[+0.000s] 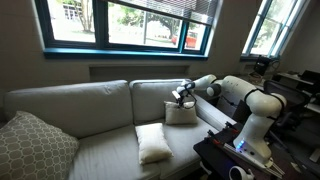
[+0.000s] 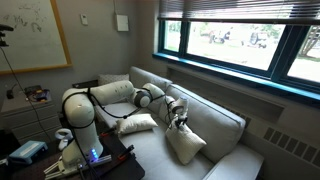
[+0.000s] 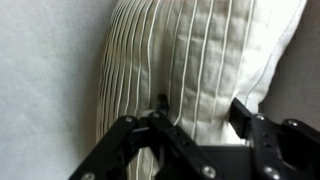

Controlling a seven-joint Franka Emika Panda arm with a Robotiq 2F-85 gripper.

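A pale cushion with thin stripes fills the middle of the wrist view. In exterior view 1 this light cushion leans against the sofa's backrest near the right end. My gripper is at the cushion, its two black fingers apart, with striped fabric showing between them. Whether both fingers touch the fabric is hard to tell. From the other side, the gripper appears at the top edge of the leaning cushion.
A second light cushion lies on the seat to the left, and a patterned cushion stands at the sofa's far left. The grey sofa has bare seat between them. Behind it are a wall and windows.
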